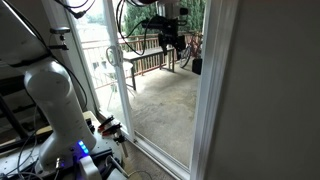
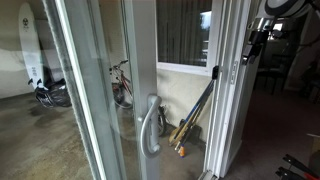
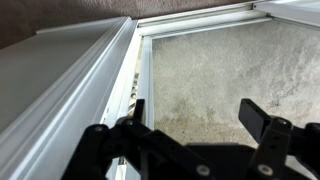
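My gripper is open in the wrist view, its two black fingers (image 3: 255, 118) wide apart with nothing between them. In exterior view 1 the gripper (image 1: 178, 40) hangs high in the doorway opening. A white-framed glass door (image 2: 140, 60) with a curved pale handle (image 2: 150, 125) stands in exterior view 2. The gripper (image 2: 250, 52) shows there at the upper right, by the door frame and well apart from the handle. Below the fingers in the wrist view run a white frame (image 3: 95, 95) and a bare concrete floor (image 3: 215, 75).
A white door post (image 1: 210, 90) bounds the opening on the right, beside a plain wall (image 1: 265, 90). Outside are a table (image 1: 155, 53) and a bicycle (image 1: 190, 50). Brooms (image 2: 193, 118) lean near the sill in exterior view 2. Clear concrete spreads beyond the doorway.
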